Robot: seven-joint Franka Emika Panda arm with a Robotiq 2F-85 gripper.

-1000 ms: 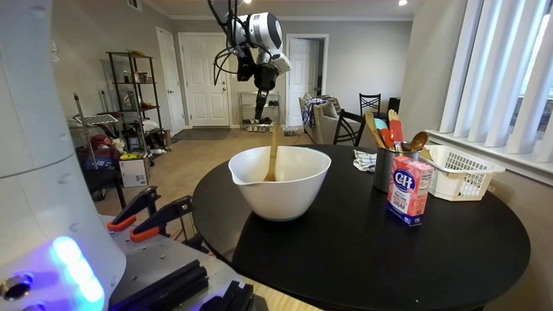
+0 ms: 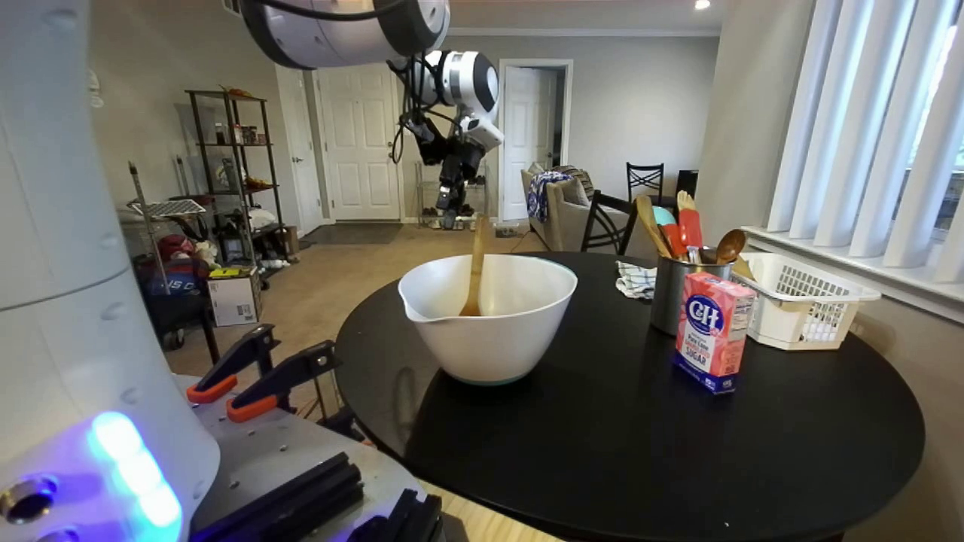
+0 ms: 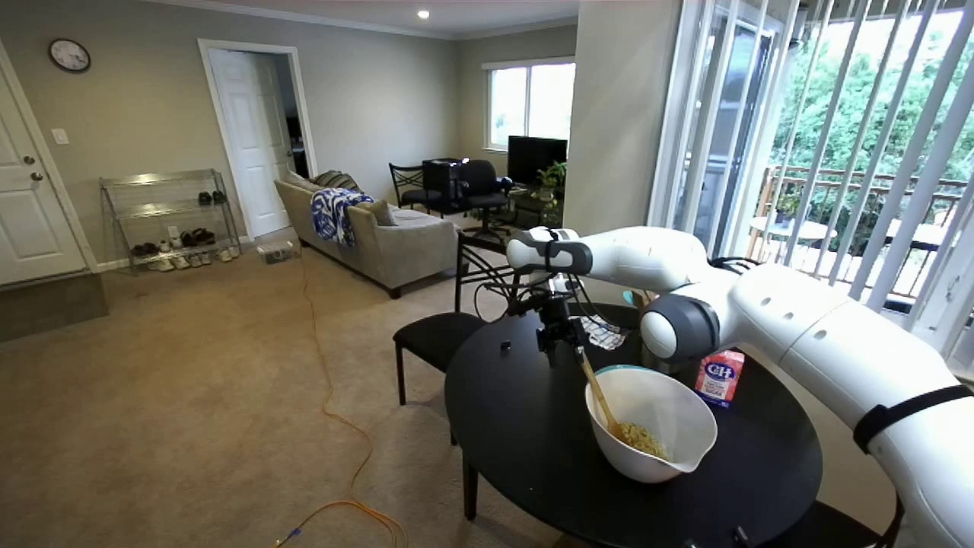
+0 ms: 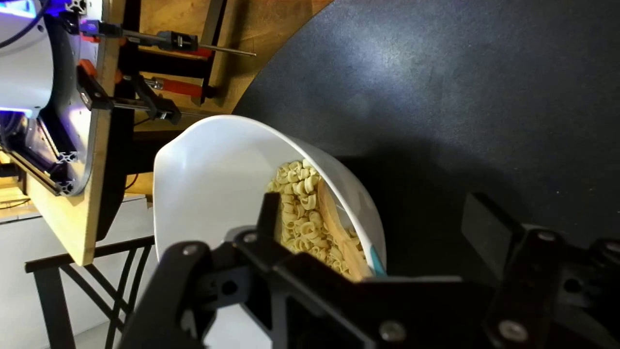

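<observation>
A white mixing bowl (image 2: 488, 334) with a pouring spout stands on the black round table. Inside it lies pale curled pasta (image 4: 305, 230), clear in the wrist view. A wooden spoon (image 3: 598, 393) leans in the bowl, its handle rising above the far rim. My gripper is open, with nothing held between its widely parted fingers. From the second exterior view, the gripper (image 3: 561, 345) appears close to the spoon's handle top; whether they touch cannot be told. In the first exterior view the gripper (image 2: 449, 215) hangs beyond the bowl, slightly left of the handle.
A pink-and-white sugar box (image 2: 709, 333) stands right of the bowl, before a metal utensil holder (image 2: 670, 293) and a white basket (image 2: 791, 316). A checked cloth (image 2: 636, 280) lies behind. The table's front right (image 2: 723, 461) is clear.
My arm has come lower, its upper link now showing at the top of the first exterior view. The gripper has turned a little. Bowl and spoon have not moved.
</observation>
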